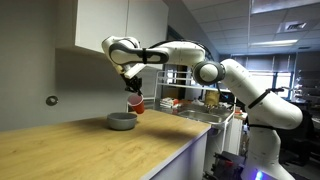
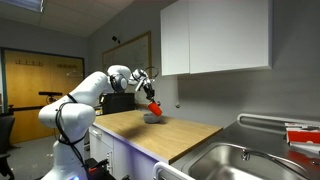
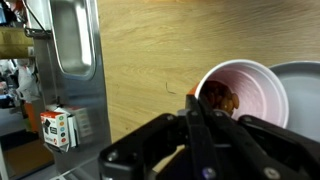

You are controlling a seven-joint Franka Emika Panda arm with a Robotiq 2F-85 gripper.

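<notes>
A red cup (image 1: 136,103) hangs above the table, with my gripper (image 1: 135,91) shut on its wall. Seen from the wrist, the cup's pale inside (image 3: 262,88) holds several small brown pieces (image 3: 222,97), and the gripper pinches the rim on the near side. A grey bowl (image 1: 121,121) stands on the table just below and beside the cup. Part of that bowl (image 3: 302,82) shows under the cup's right side in the wrist view. The second exterior view has the red cup (image 2: 155,106) tilted over the bowl (image 2: 152,117).
The wooden table (image 1: 70,145) is mostly bare around the bowl. A metal sink (image 3: 82,40) lies past the table's edge, with a small box (image 3: 57,129) beyond. White wall cabinets (image 1: 105,25) hang above the back of the table.
</notes>
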